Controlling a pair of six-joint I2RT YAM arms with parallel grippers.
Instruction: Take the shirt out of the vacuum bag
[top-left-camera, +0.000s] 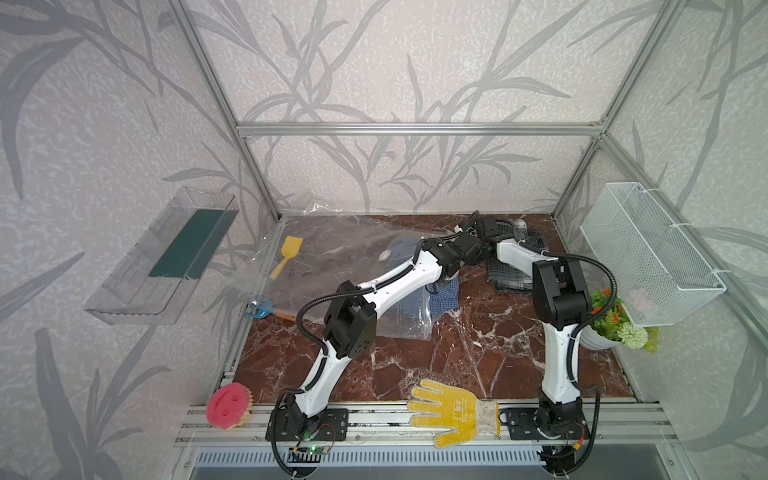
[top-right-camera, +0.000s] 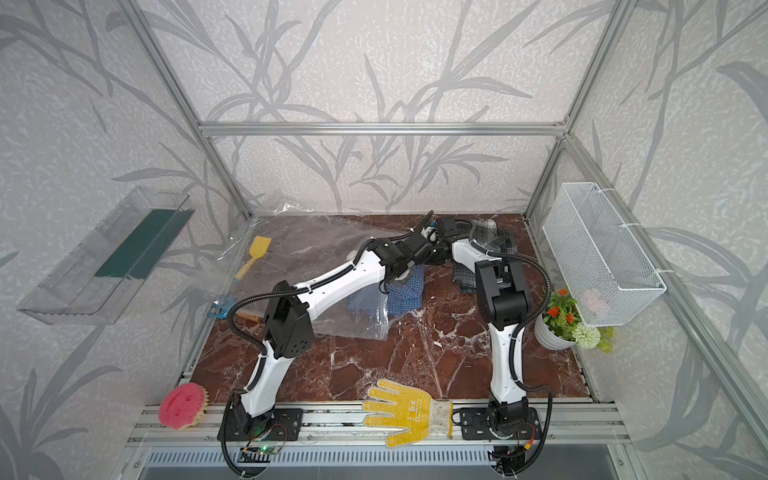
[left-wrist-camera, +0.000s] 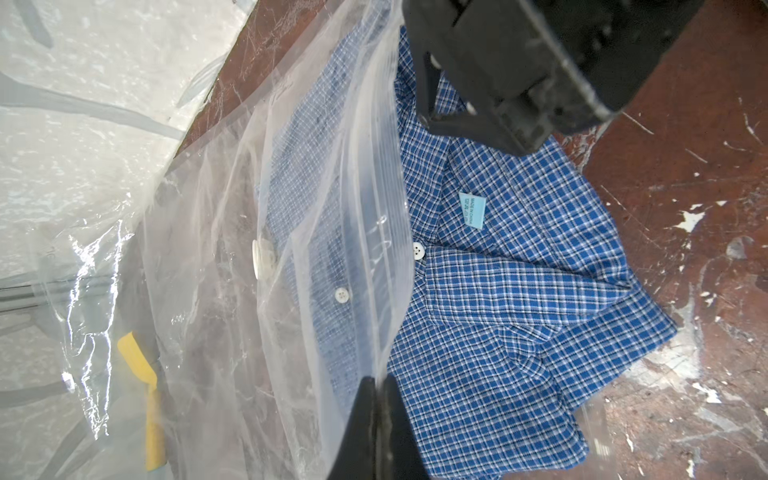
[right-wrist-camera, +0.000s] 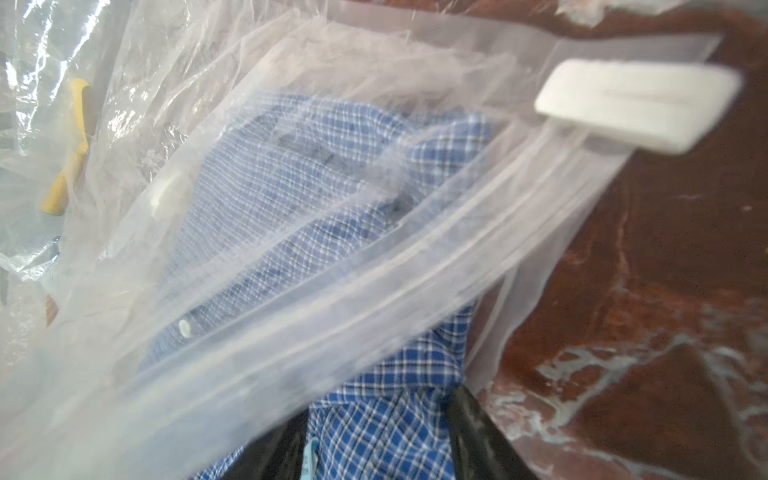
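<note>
The blue checked shirt (left-wrist-camera: 512, 320) lies on the table, partly under the clear vacuum bag (left-wrist-camera: 216, 264) and partly out past its mouth. In the left wrist view, the bag's raised edge runs down to the tips of my left gripper, which is shut on that thin film. My right gripper is low at the bag's mouth with its fingers (right-wrist-camera: 472, 440) apart. Shirt cloth shows below and between them, not clearly gripped. A white zip slider (right-wrist-camera: 640, 104) sits at the far end of the bag's edge.
A yellow spatula (top-left-camera: 286, 256) lies at the bag's left end, near a blue brush (top-left-camera: 258, 307). Dark mesh items (top-left-camera: 518, 276) lie at the back right, beside a flower pot (top-left-camera: 600, 338). Bare table lies in front.
</note>
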